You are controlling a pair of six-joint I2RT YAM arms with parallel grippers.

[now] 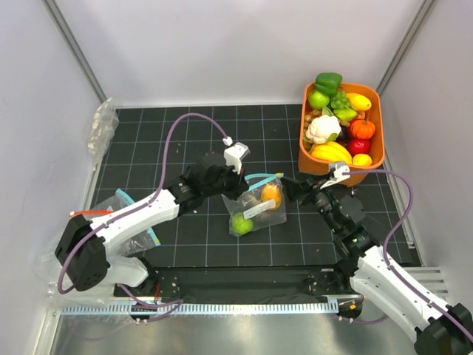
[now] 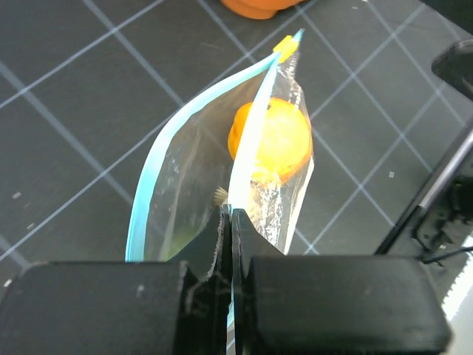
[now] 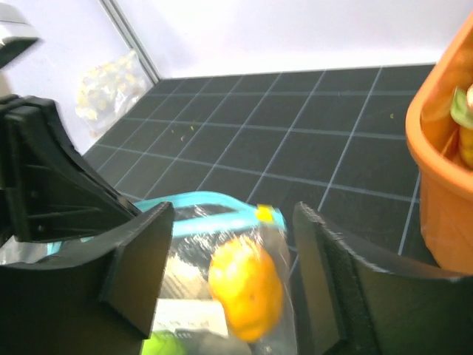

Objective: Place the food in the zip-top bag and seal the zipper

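The clear zip bag [image 1: 257, 222] lies mid-table, its blue-edged mouth parted. Through its film show an orange food item [image 1: 271, 195], a green one [image 1: 242, 224] and a white label [image 1: 259, 208]. My left gripper is shut on the near edge of the bag's mouth, the film pinched at its fingertips. A yellow zipper slider [image 3: 264, 214] sits at the mouth's right corner. Around that corner, my right gripper stands part open, a finger on either side in its wrist view, with the bag free between them.
An orange bin [image 1: 305, 159] full of food stands at the back right. More bags lie at the left, one with a blue zipper [image 1: 151, 233], and another [image 1: 103, 132] rests by the left wall. The dark table is clear at the back left.
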